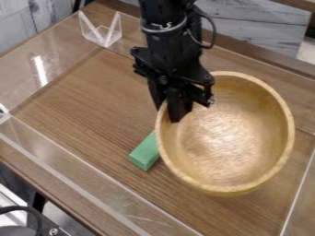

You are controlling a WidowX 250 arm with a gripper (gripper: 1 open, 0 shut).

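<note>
My black gripper (174, 103) is shut on the left rim of a large pale-yellow bowl (234, 143), which is held tilted on its side, its hollow facing the camera. A green block (145, 152) lies on the wooden table just left of the bowl, partly behind it. The fingertips are mostly hidden at the bowl's rim.
The wooden table (74, 111) is clear on the left. Clear plastic pieces stand at the back left corner and left edge. A transparent strip runs along the front left edge, with a grey-white wall behind.
</note>
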